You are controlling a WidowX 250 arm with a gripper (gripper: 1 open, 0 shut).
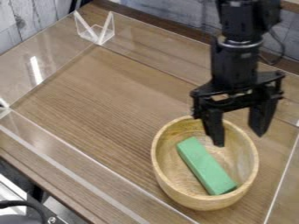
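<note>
My black gripper (pixel 239 119) is open above the back rim of a light wooden bowl (pixel 166 175) at the lower right, with nothing seen held in it. A green rectangular block (pixel 207 167) lies inside the bowl, slanting from back left to front right, below the gripper's fingers.
The wooden table (pixel 100 105) has wide clear room left of the bowl. A small clear plastic V-shaped holder (pixel 96 28) is at the back left. Dark cables lie at the lower left corner.
</note>
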